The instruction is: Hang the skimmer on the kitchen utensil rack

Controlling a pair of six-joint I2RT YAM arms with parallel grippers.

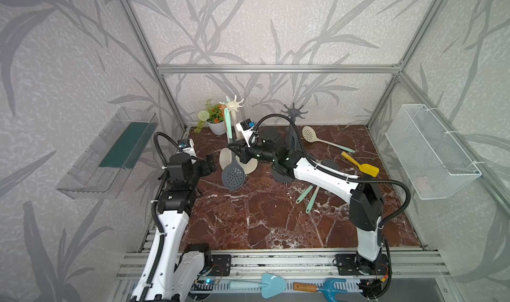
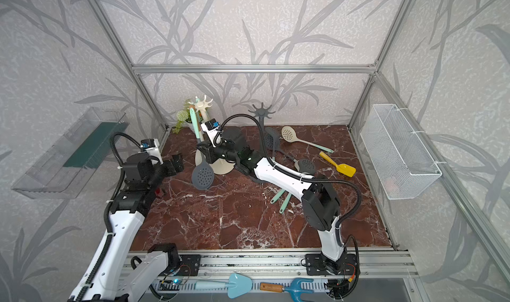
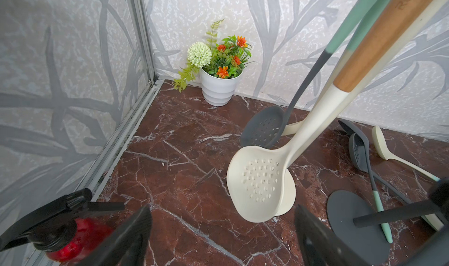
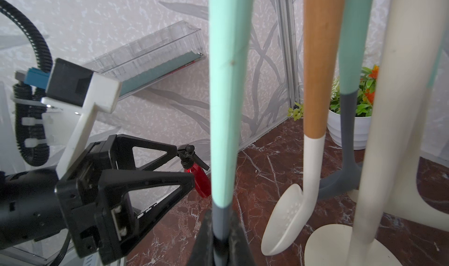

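The skimmer has a grey perforated head (image 1: pixel 233 176) and a mint handle (image 4: pixel 228 102). My right gripper is shut on its grey neck, holding it up with the handle pointing upward. In the top left view the handle's end rises just left of the cream utensil rack (image 1: pixel 232 105), apart from its hooks as far as shows. A cream skimmer with a wooden grip (image 4: pixel 320 60) and a grey, mint-handled utensil (image 3: pixel 264 125) hang around that rack. To the left, my left gripper stands open and empty.
A dark rack (image 1: pixel 293 111) stands to the right. Several utensils lie on the table, among them a yellow turner (image 1: pixel 366 168). A flower pot (image 3: pixel 219 85) is at the back left corner, a red bottle (image 3: pixel 79 240) near the left arm. The front table is clear.
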